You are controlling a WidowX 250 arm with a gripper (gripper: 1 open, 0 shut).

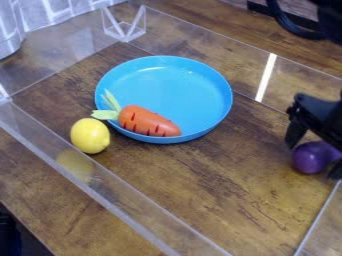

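My black gripper (313, 135) is at the right edge, open, lowered around a purple eggplant-like toy (315, 157) lying on the wooden counter, with its far part hidden by the gripper and frame edge. A blue plate (190, 85) holds an orange toy carrot (144, 121) with pale green leaves on its left part. A yellow lemon (90, 136) lies on the counter just below left of the plate.
Clear walls or rails border the wooden counter (201, 190) along the lower left and back. A white-and-gray patterned cloth (8, 25) is at the top left. The lower middle of the counter is free.
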